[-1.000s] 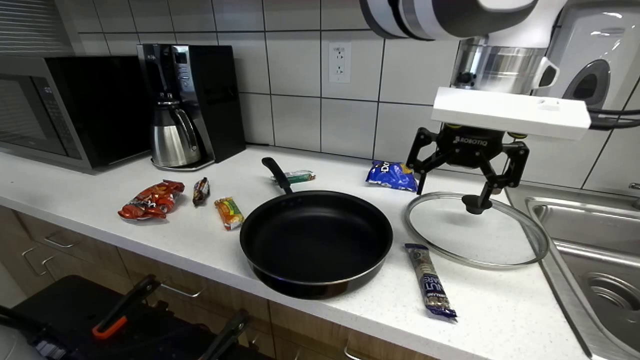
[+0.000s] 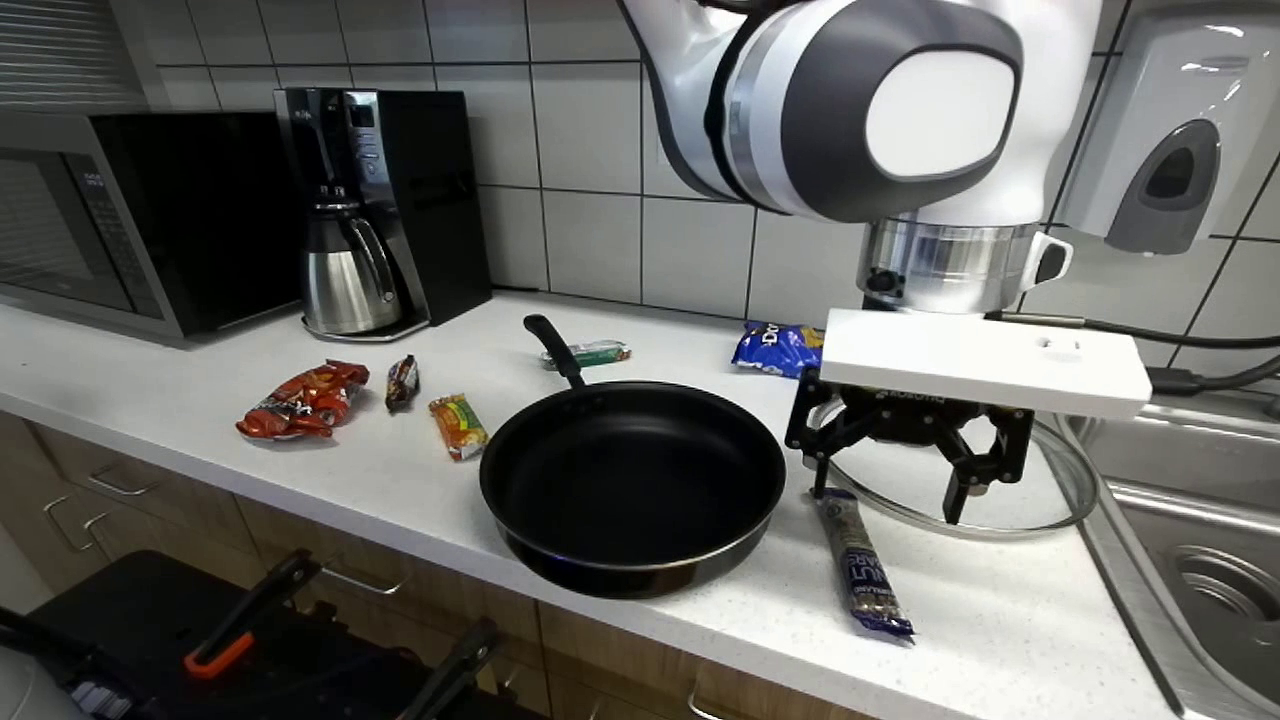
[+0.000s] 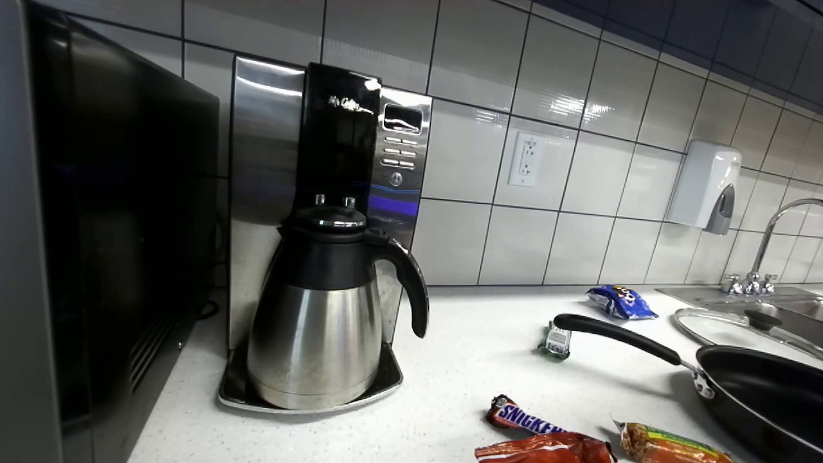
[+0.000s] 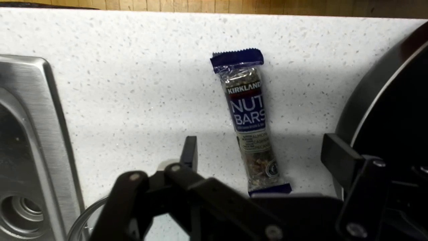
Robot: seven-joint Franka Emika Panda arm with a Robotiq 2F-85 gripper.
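Note:
My gripper (image 2: 888, 494) is open, low over the counter at the right, with its fingers well apart and nothing held. In the wrist view the nut bar (image 4: 249, 120) lies flat on the counter, mostly beyond the fingertips and lined up with the gap between them; one finger (image 4: 341, 157) overlaps the pan's edge in that view. A black frying pan (image 2: 630, 480) sits empty left of the bar. Behind the bar, the glass lid (image 2: 1032, 526) rests on the counter, partly covered by my gripper, which hides its knob in exterior view 1.
A blue chip bag (image 2: 774, 348) lies near the wall. Left of the pan are an orange-wrapped bar (image 2: 458, 426), a Snickers (image 3: 524, 417) and a red bag (image 2: 306, 402); a green-wrapped bar (image 2: 600, 353) lies behind it, near its handle. The sink (image 2: 1182, 516) borders the right; a coffee maker (image 2: 432, 204) stands back left.
My arm has come down and slightly left, bringing the open gripper from above the lid's knob to low near the nut bar's far end. The objects have stayed put.

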